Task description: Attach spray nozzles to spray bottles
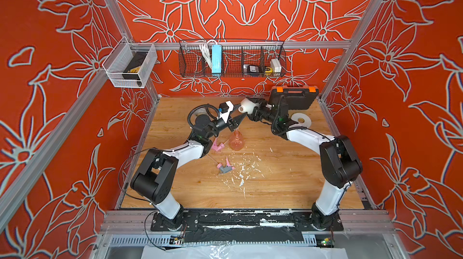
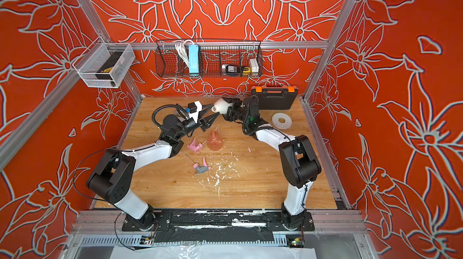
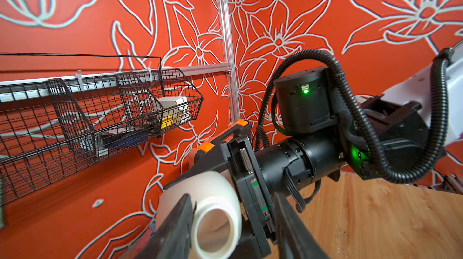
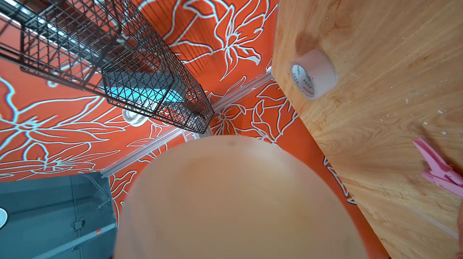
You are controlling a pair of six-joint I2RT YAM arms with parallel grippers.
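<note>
A white bottle (image 1: 248,106), mouth facing left, is held up sideways in my right gripper (image 2: 229,106) above the back of the table; it fills the lower right wrist view. My left gripper stands open at the bottle's neck, fingers either side of its mouth; contact is unclear. A pink-orange bottle (image 1: 236,141) stands below on the table. A pink nozzle (image 1: 217,146) lies beside it, and a grey-pink nozzle (image 1: 225,167) lies nearer the front.
A black case (image 1: 294,102) and a white ring (image 1: 302,120) are at back right. A wire basket (image 1: 231,61) hangs on the back wall, and a tape roll (image 4: 314,74) sits on the table. White scraps litter the middle front; the right front is clear.
</note>
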